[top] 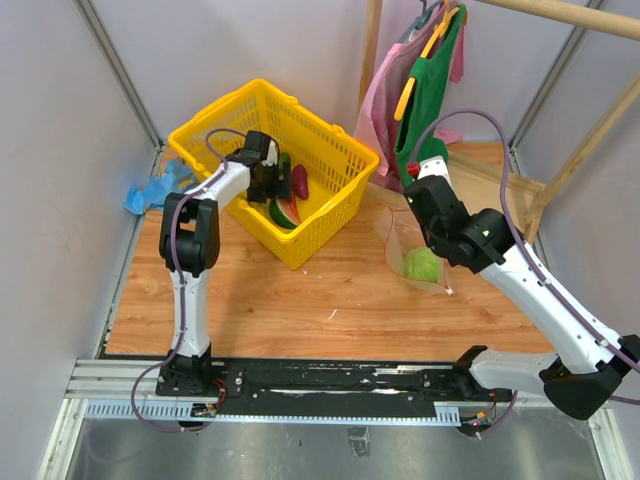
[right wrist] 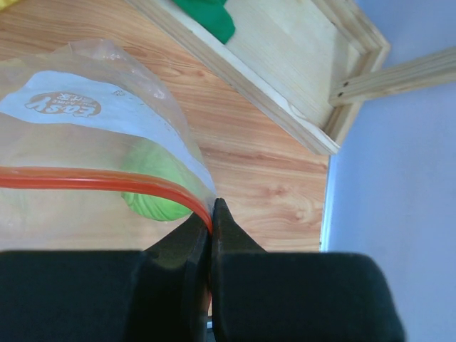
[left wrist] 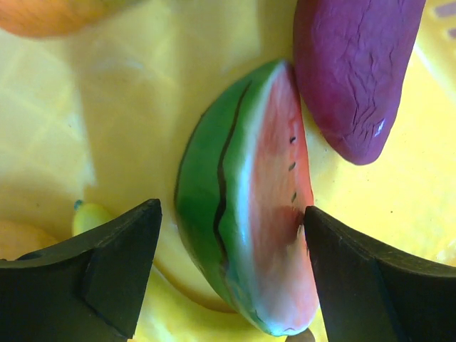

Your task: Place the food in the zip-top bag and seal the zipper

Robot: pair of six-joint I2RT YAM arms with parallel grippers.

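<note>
Inside the yellow basket (top: 300, 250), a watermelon slice (left wrist: 246, 192) lies between the parted fingers of my left gripper. The fingers are open, and I cannot tell whether either finger touches the rind. Touching the slice's far end in the left wrist view is a purple eggplant (left wrist: 360, 78). A clear zip top bag (right wrist: 78, 153) with an orange zipper edge (right wrist: 92, 178) hangs open from my right gripper, shut on that edge at one corner. A green cabbage (right wrist: 160, 178) shows through the bag's film.
A banana (left wrist: 178, 310) lies beside the slice, and an orange fruit (left wrist: 53, 16) is nearby. Hanging clothes (top: 430, 95) and a wooden rack (top: 515, 195) stand behind the bag. Bare table (top: 300, 315) lies in front. A blue cloth (top: 158, 188) is left of the basket.
</note>
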